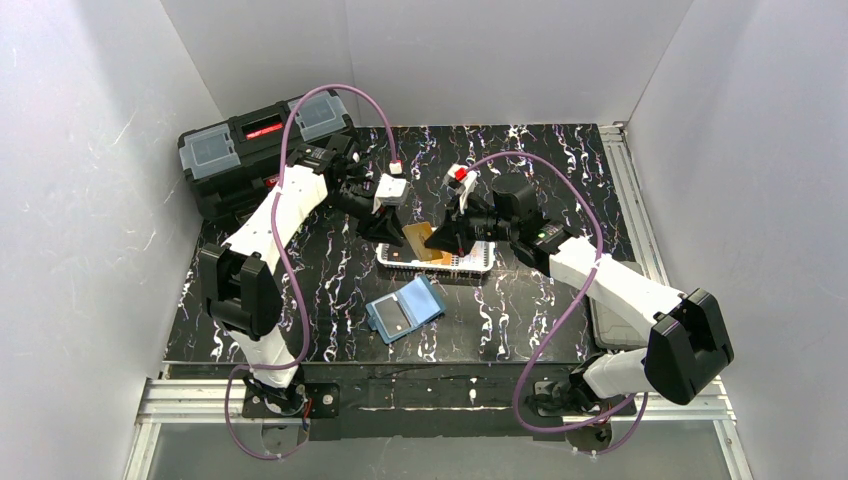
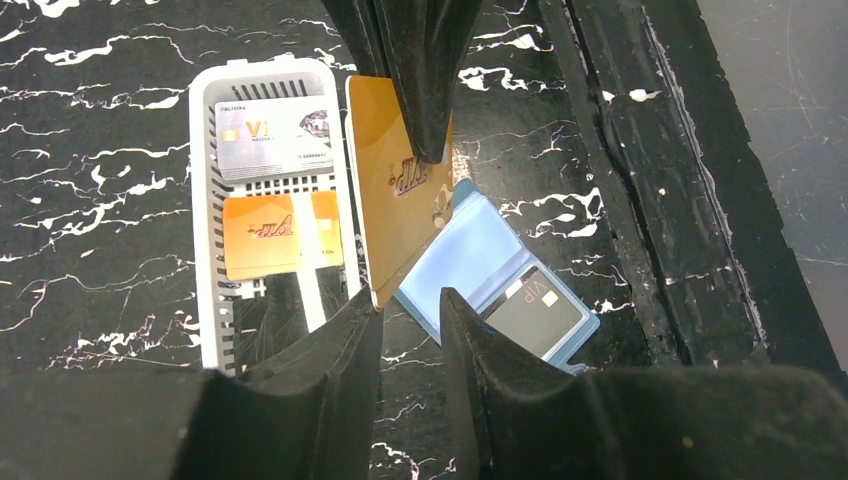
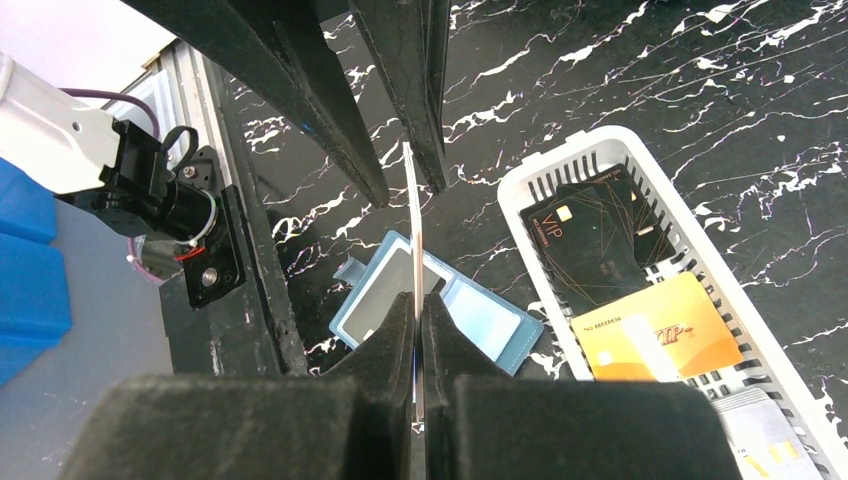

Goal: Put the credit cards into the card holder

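A gold card (image 2: pixel 395 190) stands on edge in the air, with my right gripper shut on it. My left gripper is part open around the card's free end, its fingers (image 3: pixel 345 150) on either side of the card edge in the right wrist view. The left wrist view shows a lower corner of the card near one left fingertip; contact cannot be told. Below lies the blue card holder (image 1: pixel 418 296), spread open on the table, with a grey card marked VIP (image 2: pixel 535 310) in one side.
Behind the holder is a white basket (image 2: pixel 203 220) holding a silver card (image 2: pixel 275 140), an orange card (image 2: pixel 260 235) and dark cards (image 3: pixel 580 240). A black toolbox (image 1: pixel 262 150) fills the back left. Bare marble table surrounds the holder.
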